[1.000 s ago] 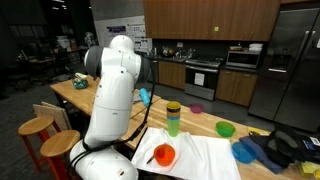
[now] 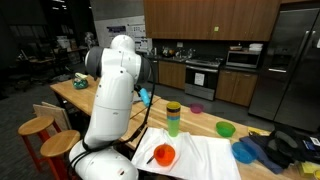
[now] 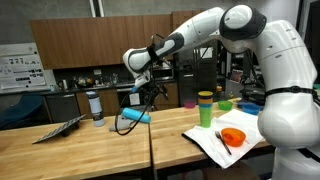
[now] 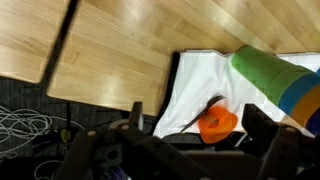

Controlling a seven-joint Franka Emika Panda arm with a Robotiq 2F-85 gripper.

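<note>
My gripper stands open above the table, its two dark fingers apart with nothing between them. In exterior view 2 the gripper (image 3: 150, 92) hangs over the near table, left of a tall stack of coloured cups (image 3: 205, 108). The stack, green below with yellow and blue bands, rises at the right edge of the wrist view. An orange bowl (image 4: 217, 124) sits on a white cloth (image 2: 205, 158), with a dark utensil (image 4: 203, 112) beside or against it. Further off lies a bright blue object (image 3: 136, 116) on the wood.
A green bowl (image 2: 225, 129), a pink bowl (image 2: 196, 108) and a blue bowl (image 2: 243, 152) stand farther along the table. Dark items (image 2: 282, 148) crowd its right end. A cylindrical container (image 3: 95, 104) stands at the back left. A dark flat object lies on the wood (image 3: 60, 150) at the left side.
The cups, bowls and cloth have stayed in place.
</note>
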